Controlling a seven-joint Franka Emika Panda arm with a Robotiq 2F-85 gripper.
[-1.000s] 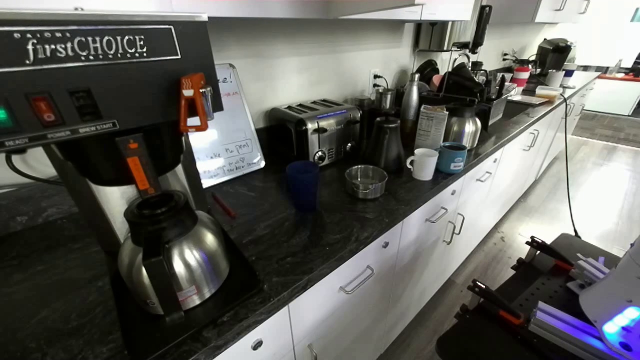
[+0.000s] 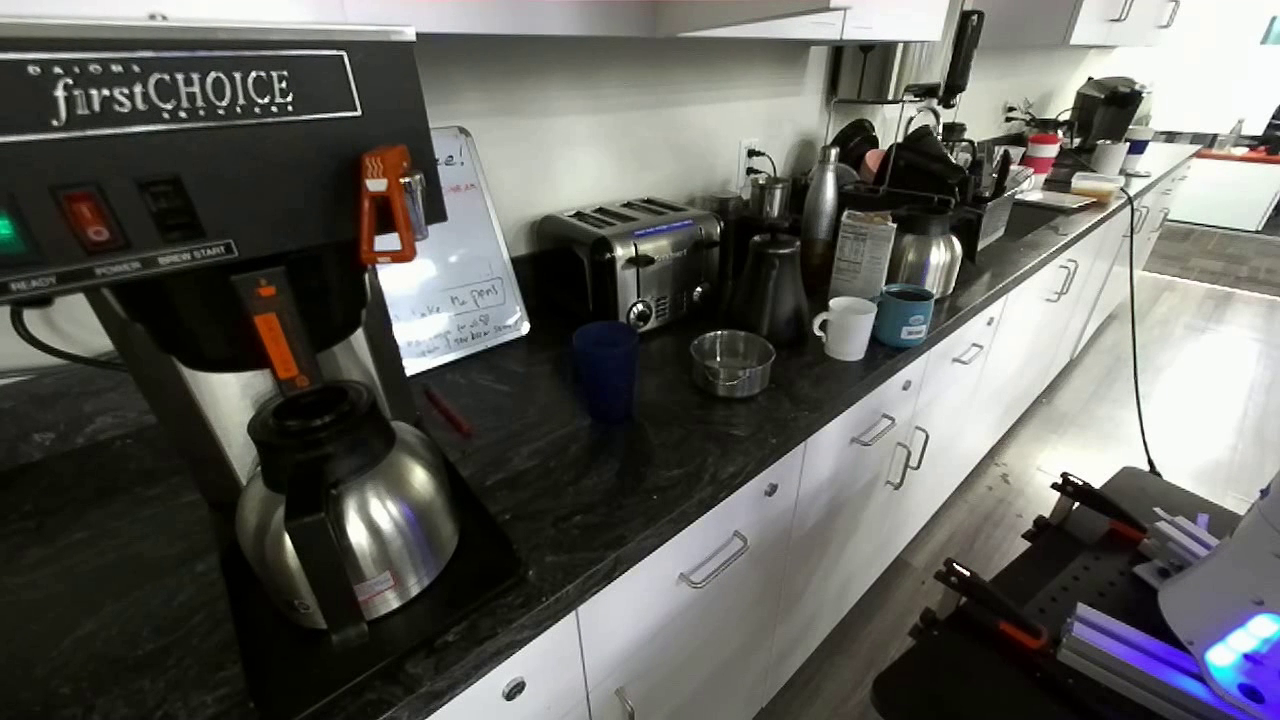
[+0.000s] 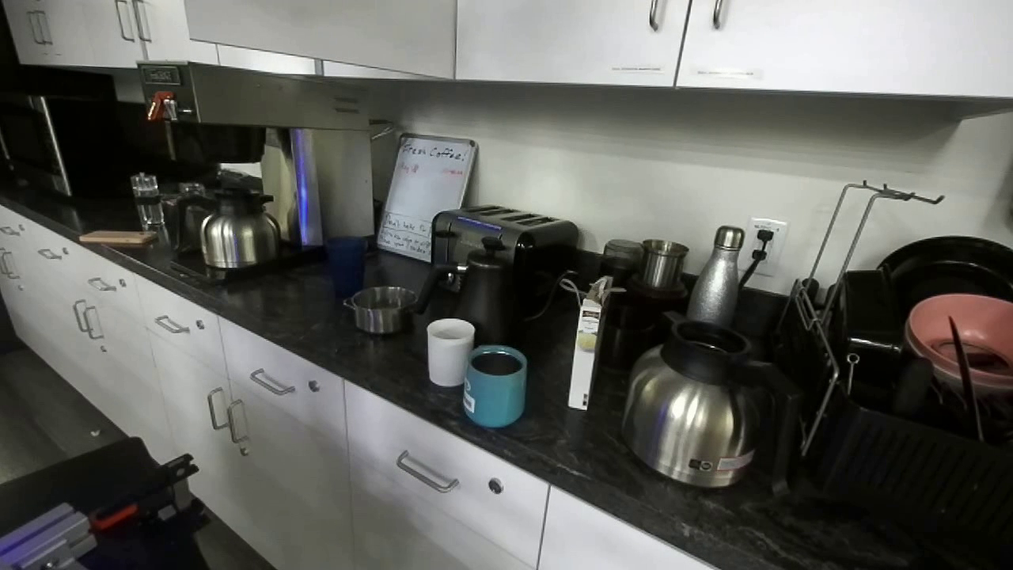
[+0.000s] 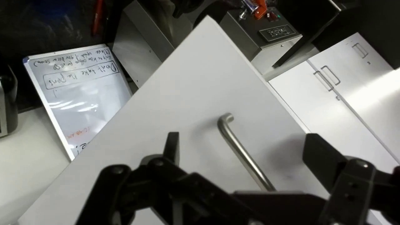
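Note:
In the wrist view, a white cabinet door (image 4: 180, 101) fills the middle, tilted across the picture, with a curved metal bar handle (image 4: 243, 157) on its face. My gripper stands open over that face. One black fingertip (image 4: 172, 146) is left of the handle, the other to its right. The bar appears in the gap; its lower end is hidden behind the gripper, and I cannot tell how far it is from the fingers. In exterior view 2, an upper cabinet door (image 3: 323, 33) sits at an angle to its neighbours. Neither exterior view contains the gripper.
A coffee maker (image 2: 180, 156) with a steel carafe (image 2: 360, 516) stands on the dark counter. Along the counter are a whiteboard (image 2: 462, 276), a toaster (image 2: 648, 258), a blue cup (image 2: 606, 372), a metal bowl (image 2: 732, 364), a white mug (image 2: 848, 330) and a teal mug (image 2: 902, 317).

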